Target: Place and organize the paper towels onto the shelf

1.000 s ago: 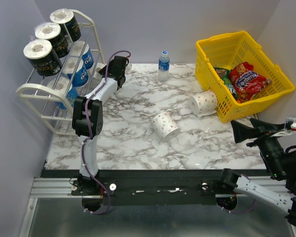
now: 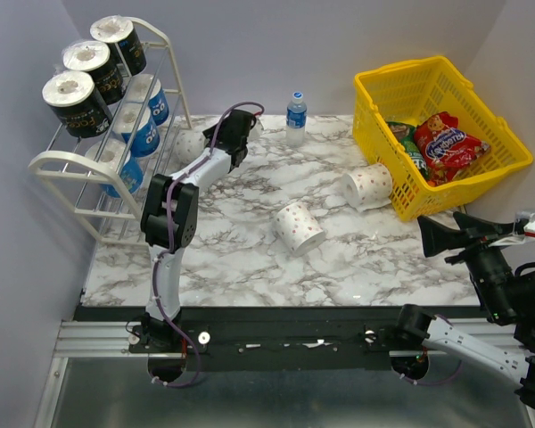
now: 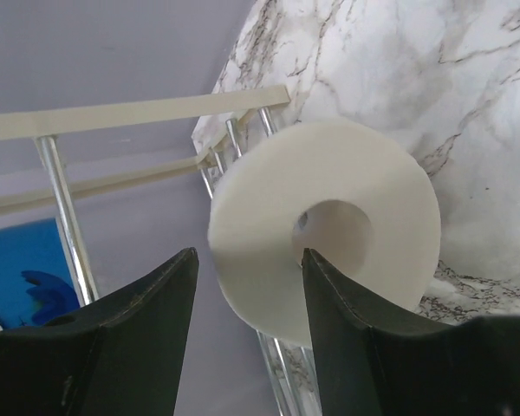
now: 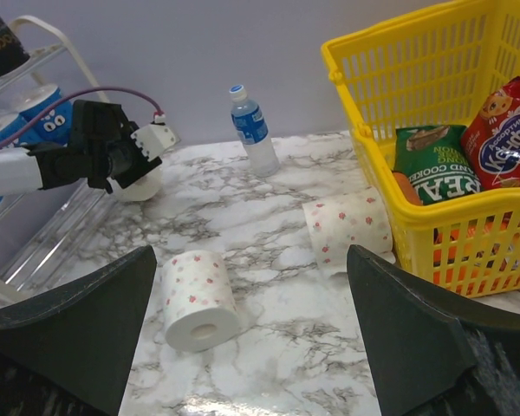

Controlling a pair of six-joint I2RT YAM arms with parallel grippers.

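Note:
A white shelf rack (image 2: 51,159) holds black-wrapped rolls (image 2: 78,114) on top and blue-wrapped rolls (image 2: 143,138) below. A white paper towel roll (image 2: 189,145) lies low at the rack's back right; in the left wrist view its end (image 3: 390,217) faces the camera. My left gripper is part open, its fingers near that roll; whether they touch is unclear. My right gripper stands open and empty at the right edge. Two dotted rolls lie loose on the marble counter, one central (image 2: 296,226), one (image 2: 366,187) by the basket.
A yellow basket (image 2: 374,107) with snack bags stands at the back right. A water bottle (image 2: 296,123) stands at the back middle. The front and middle of the counter have bare room around the loose rolls.
My left gripper has moved right, away from the rack. More of the roll by the rack shows in the top view. The right arm is unchanged.

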